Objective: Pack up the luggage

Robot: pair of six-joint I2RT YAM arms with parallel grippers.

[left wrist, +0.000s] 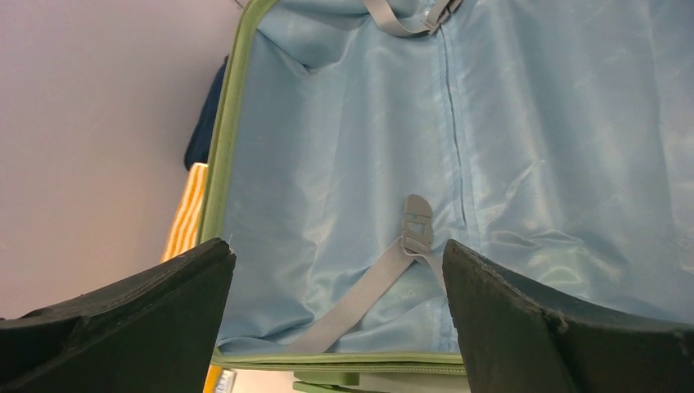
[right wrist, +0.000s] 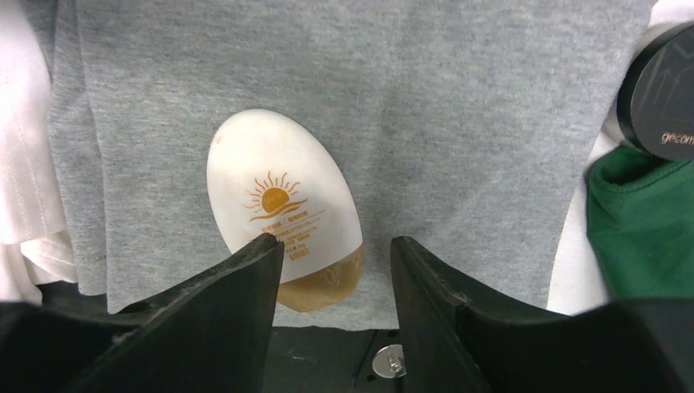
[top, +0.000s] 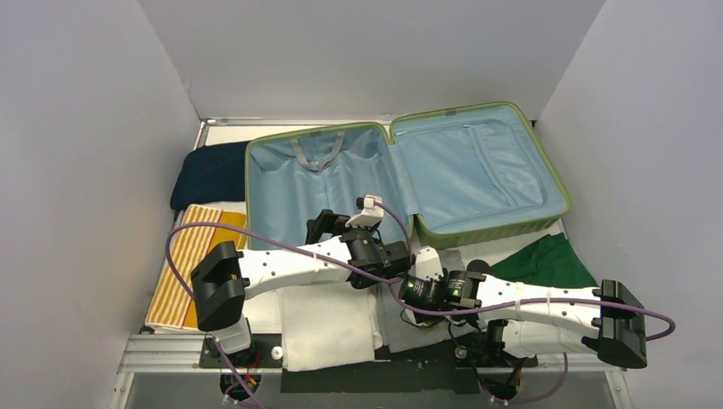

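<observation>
An open suitcase (top: 413,218) with green rims and blue lining stands at the back; both halves look empty apart from grey straps (left wrist: 352,303). Over the near edge of its left half, my left gripper is open with nothing between its fingers. A white oval bottle (right wrist: 286,184) with a sun print and brown cap lies on a folded grey cloth (right wrist: 458,123). Above the bottle's cap end hovers my right gripper; its fingers are apart, the left one overlapping the bottle in view, and contact cannot be judged.
A navy cloth (top: 211,175) and a yellow-striped cloth (top: 175,277) lie left of the suitcase. White cloth (top: 328,328) sits in front. To the right are green cloth (top: 550,260) and a round black-lidded jar (right wrist: 667,94).
</observation>
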